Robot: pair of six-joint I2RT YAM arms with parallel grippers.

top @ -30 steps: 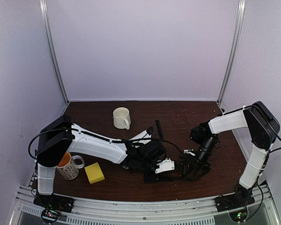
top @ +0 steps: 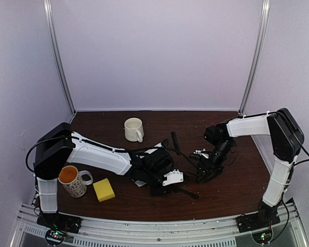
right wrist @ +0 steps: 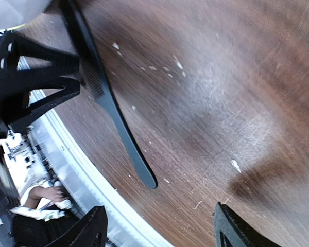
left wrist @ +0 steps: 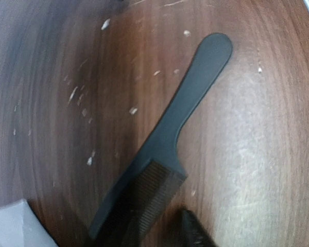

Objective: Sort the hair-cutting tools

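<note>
A black comb [left wrist: 165, 134] with a long handle lies diagonally on the table in the left wrist view. My left gripper is low over its toothed end, fingertips blurred at the bottom edge, partly open. In the right wrist view the comb [right wrist: 126, 141] lies beside my left gripper's black fingers. My right gripper stands open, its fingertips at the bottom of that view with only table between them. In the top view another dark tool [top: 175, 140] lies behind the arms; its kind is unclear.
A white mug [top: 133, 128] stands at the back, a patterned mug [top: 72, 186] and a yellow sponge [top: 104, 190] at the front left. A light object, partly hidden, lies under the left arm. The back right of the table is clear.
The left arm has moved a little to the left. My right gripper has moved up and left in the top view, away from the comb's spot at the front.
</note>
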